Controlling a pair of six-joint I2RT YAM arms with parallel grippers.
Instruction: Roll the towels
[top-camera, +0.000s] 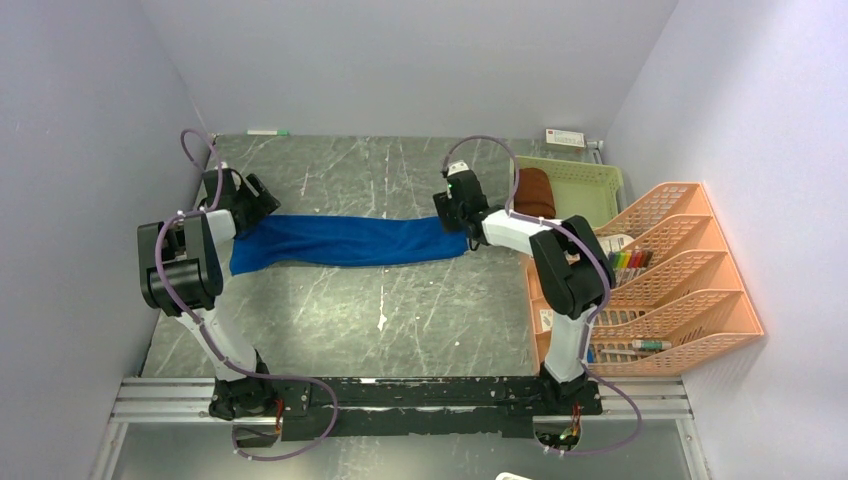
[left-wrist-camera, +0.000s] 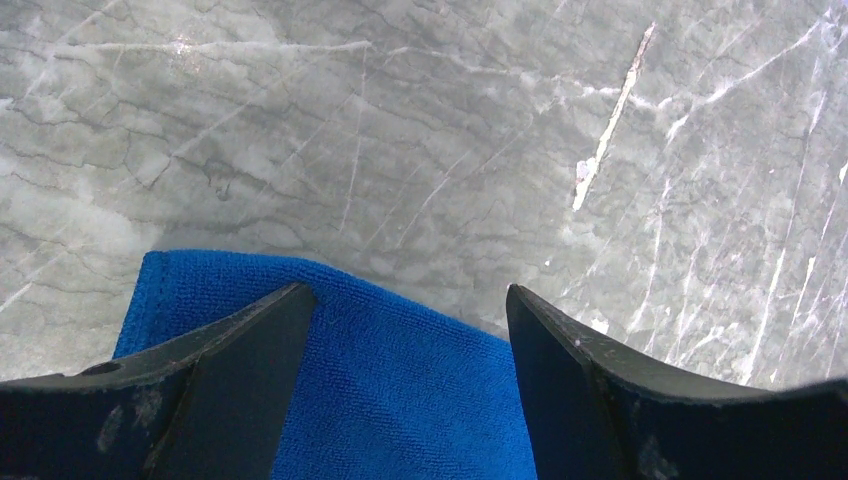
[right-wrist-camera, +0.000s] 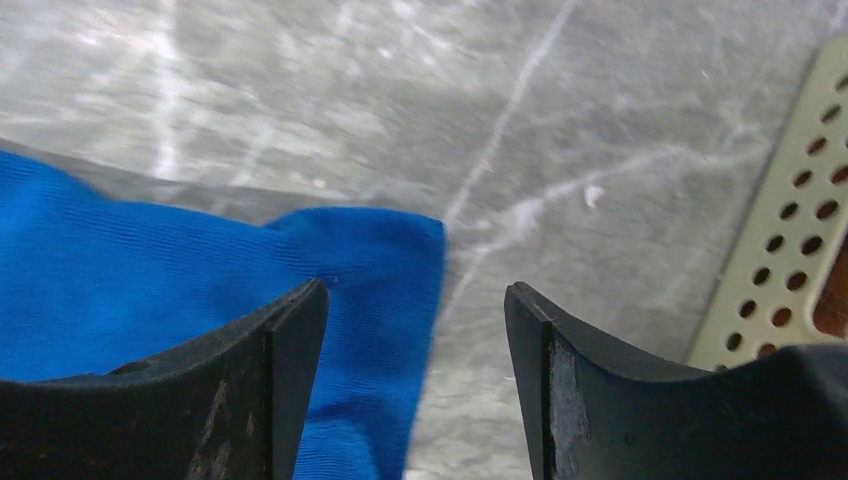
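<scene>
A blue towel (top-camera: 350, 241) lies as a long, narrow strip across the table, slightly wrinkled. At its left end my left gripper (top-camera: 270, 192) hovers by the far edge. In the left wrist view, the left gripper has its fingers apart, and the towel's corner (left-wrist-camera: 225, 285) shows beneath them, not gripped. My right gripper (top-camera: 442, 204) is over the towel's right end. Seen from its wrist, the right gripper is open, with the towel's corner (right-wrist-camera: 385, 250) below and between its fingers.
A pale green basket (top-camera: 590, 190) at the back right holds a rolled brown towel (top-camera: 534, 193). In front of it stands an orange organizer (top-camera: 690, 300) with markers. A pen (top-camera: 267, 132) lies at the back left. Bare table spans the front middle.
</scene>
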